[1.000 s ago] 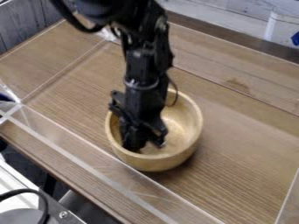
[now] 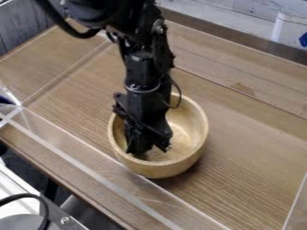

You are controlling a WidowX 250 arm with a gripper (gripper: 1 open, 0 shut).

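A round tan wooden bowl [image 2: 180, 153] stands on the wooden table near the middle of the view. The black gripper [image 2: 142, 142] reaches down into its left part, fingertips low inside near the bottom. The fingers appear closed, and nothing can be made out between them. The arm and gripper hide much of the bowl's back-left interior.
The wooden tabletop [image 2: 252, 135] is clear to the right and upper left. Clear strips run along its left and front edges. A white cluttered area lies beyond the back right edge, and white equipment with a black cable is at the lower left.
The arm and bowl stand almost where they were; the gripper has shifted very slightly, and the picture is sharper than a second ago.
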